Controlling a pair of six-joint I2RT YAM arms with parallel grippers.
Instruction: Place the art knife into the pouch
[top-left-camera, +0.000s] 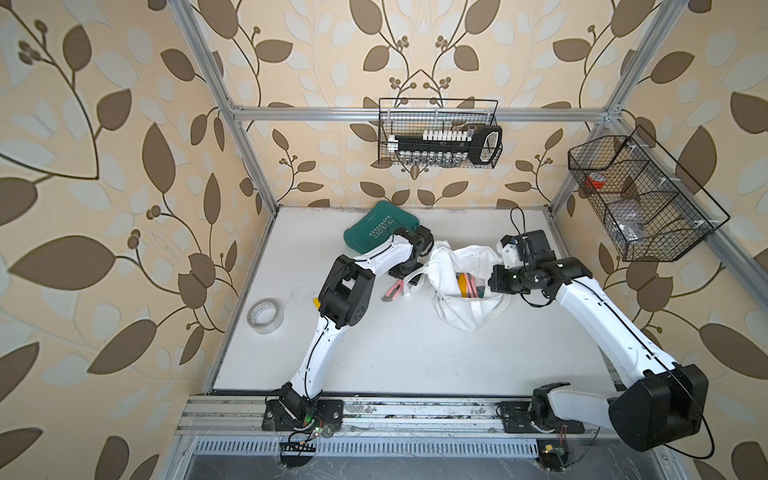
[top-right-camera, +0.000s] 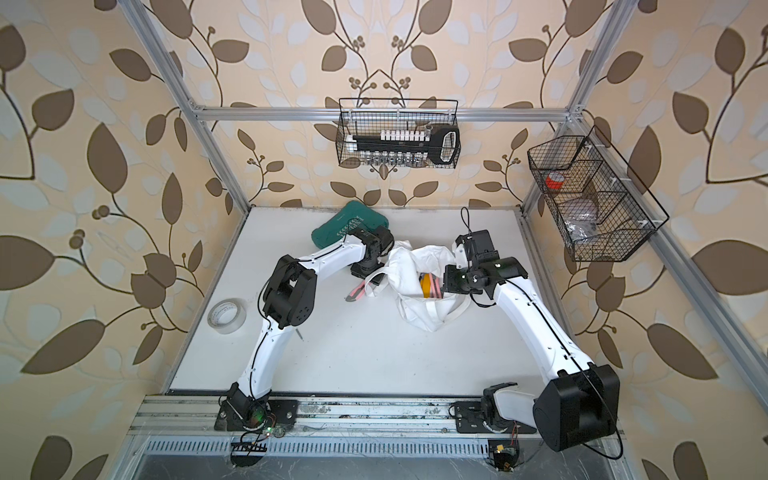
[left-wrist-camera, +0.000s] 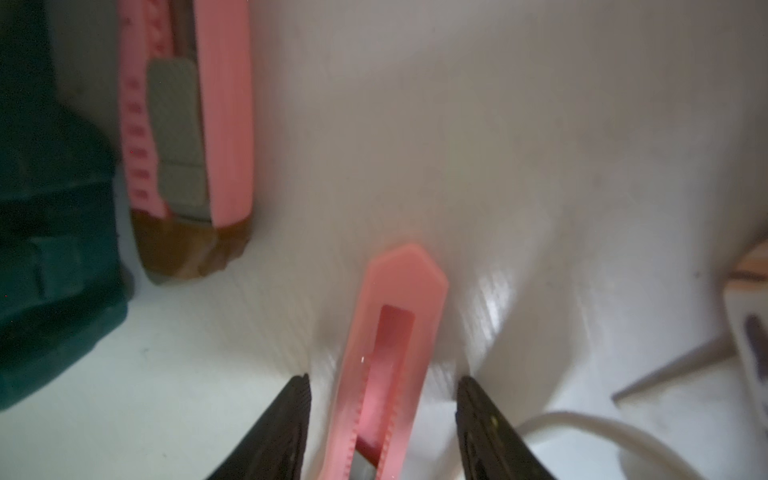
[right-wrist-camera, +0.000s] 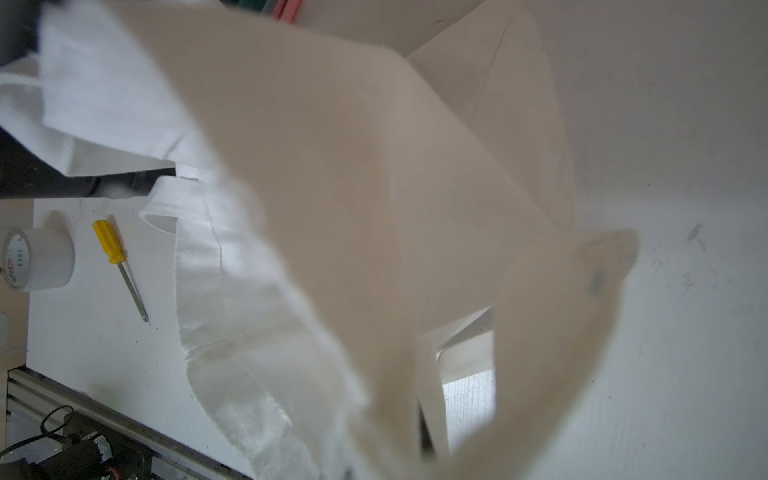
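Note:
A pink art knife (left-wrist-camera: 392, 360) lies on the table between the spread fingers of my open left gripper, not clamped. Another pink knife with a grey slider (left-wrist-camera: 180, 136) rests beside the green case (left-wrist-camera: 56, 240). In the top left view, a pink knife (top-left-camera: 392, 290) shows just in front of the left gripper. The white pouch (top-left-camera: 456, 313) stands with its mouth open, a yellow-orange item (top-left-camera: 462, 285) and something pink inside. At its right rim, my right gripper (top-left-camera: 497, 280) is shut on the cloth; pouch fabric (right-wrist-camera: 320, 160) fills much of the right wrist view and hides the fingertips.
The green case (top-left-camera: 380, 227) lies at the back. A tape roll (top-left-camera: 265, 316) and a yellow-handled screwdriver (right-wrist-camera: 109, 242) are on the left side. A pouch strap (left-wrist-camera: 608, 432) runs close to the left gripper's right finger. The front of the table is clear.

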